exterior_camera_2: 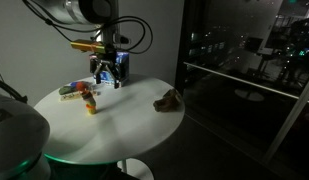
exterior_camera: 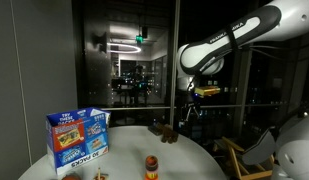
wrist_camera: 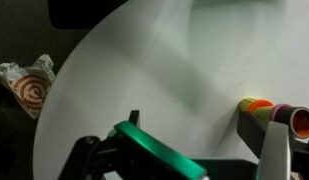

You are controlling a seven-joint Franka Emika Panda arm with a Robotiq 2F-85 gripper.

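Note:
My gripper [exterior_camera: 188, 112] hangs in the air over the round white table, pointing down. It is open, and nothing shows between its fingers in the wrist view, where a green-topped finger [wrist_camera: 159, 150] crosses the bottom. A small orange-brown bottle [exterior_camera: 151, 168] stands upright near the front of the table. In exterior view 2 the same bottle [exterior_camera_2: 90, 103] stands on the near left part of the tabletop. At the right of the wrist view, a container with orange and yellow bands [wrist_camera: 264, 105] is partly hidden behind a finger.
A blue snack box [exterior_camera: 79, 138] stands at the table's left. Toward the far edge lies a dark brown lumpy thing [exterior_camera_2: 168, 101]. Much of the white table [exterior_camera_2: 124, 125] is bare. A patterned wrapper [wrist_camera: 30, 85] shows beyond the table edge.

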